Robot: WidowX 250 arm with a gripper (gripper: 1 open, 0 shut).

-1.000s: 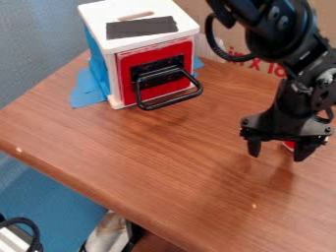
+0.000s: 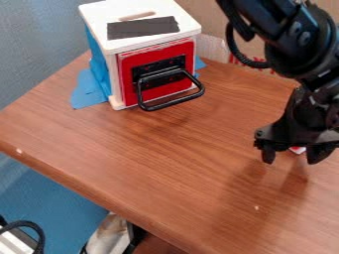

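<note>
The black gripper is low over the right side of the wooden table, its fingers pointing down. A small red and white object is mostly hidden behind its fingers; whether it is held cannot be told. A white toy oven with blue sides, a red front door and a black handle stands at the back left, far from the gripper.
A blue sheet lies under the oven. The middle and front of the table are clear. A cardboard surface with red print is behind the arm. Other items sit below the table's front left edge.
Since a second ago the gripper has moved a little to the right, over the red object, which is now more hidden. The oven is unchanged.
</note>
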